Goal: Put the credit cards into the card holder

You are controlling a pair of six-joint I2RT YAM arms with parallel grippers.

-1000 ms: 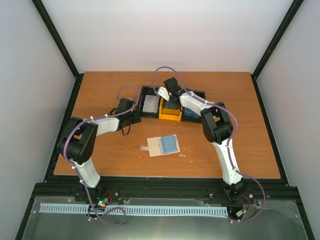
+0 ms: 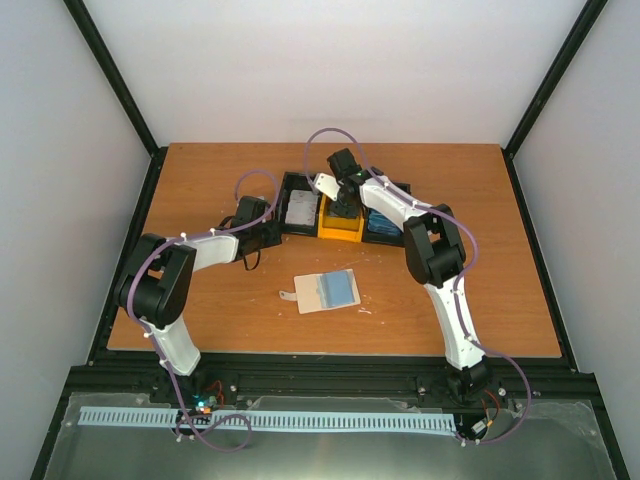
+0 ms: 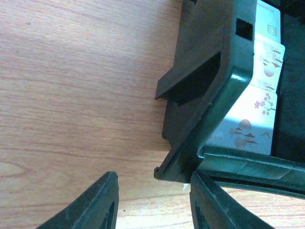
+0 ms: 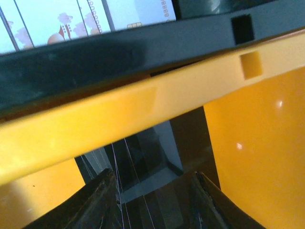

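The card holder (image 2: 306,293) lies open on the front middle of the table, pale beige with a blue clear sleeve and a strap to the left. Dark cards (image 4: 147,191) lie in the yellow bin (image 2: 340,235). Over that bin hangs my right gripper, its fingers apart with nothing gripped between them. Pale patterned cards (image 3: 248,119) fill the left black bin (image 3: 209,114). My left gripper is open at that bin's front left corner; whether a finger touches it I cannot tell.
The right black bin (image 2: 385,238) holds blue cards (image 2: 382,223) and is partly hidden under my right arm. The bins stand side by side at the back middle. Bare table surrounds the holder.
My right gripper has shifted very slightly toward the back over the yellow bin. The left arm, bins and card holder look unmoved.
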